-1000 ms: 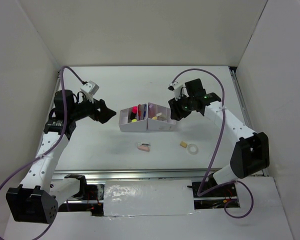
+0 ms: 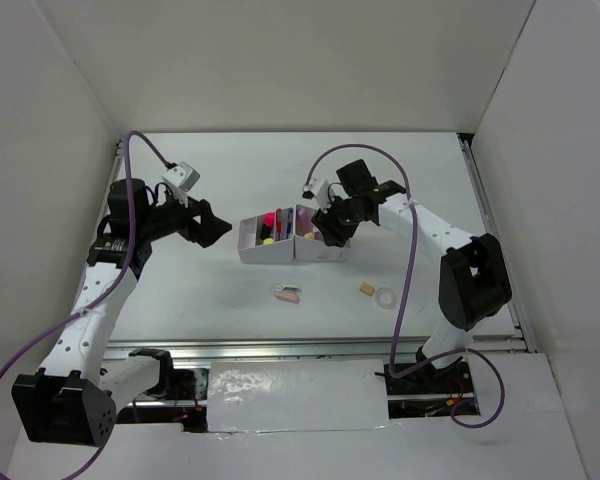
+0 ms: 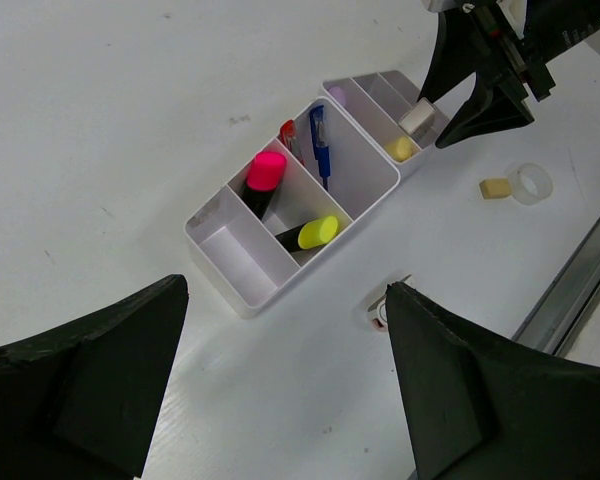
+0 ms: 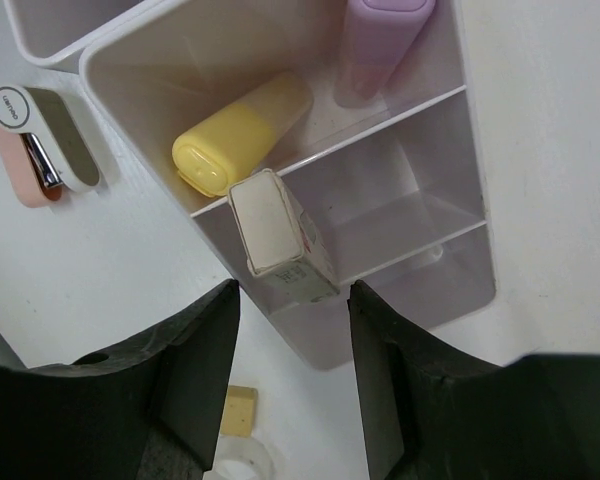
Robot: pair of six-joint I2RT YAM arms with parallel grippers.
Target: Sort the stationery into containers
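My right gripper stands part open over the right organizer (image 2: 320,254), with a white boxed item (image 4: 270,225) just let go and dropping into it. That organizer also holds a yellow bottle (image 4: 230,135) and a purple bottle (image 4: 385,45). The left organizer (image 3: 235,285) holds a pink-capped marker (image 3: 265,172), a yellow-capped marker (image 3: 318,231) and pens (image 3: 319,140). My open left gripper (image 2: 209,229) is left of the organizers, empty. On the table lie a stapler (image 4: 30,163), a yellow block (image 2: 367,289) and a tape roll (image 2: 385,298).
The white table (image 2: 180,290) is clear around the left organizer and toward the back. Metal rails (image 2: 260,349) run along the front edge, and walls stand at both sides.
My right arm has moved left, bringing its gripper from the right end of the right organizer to over its compartments. The left arm is unchanged.
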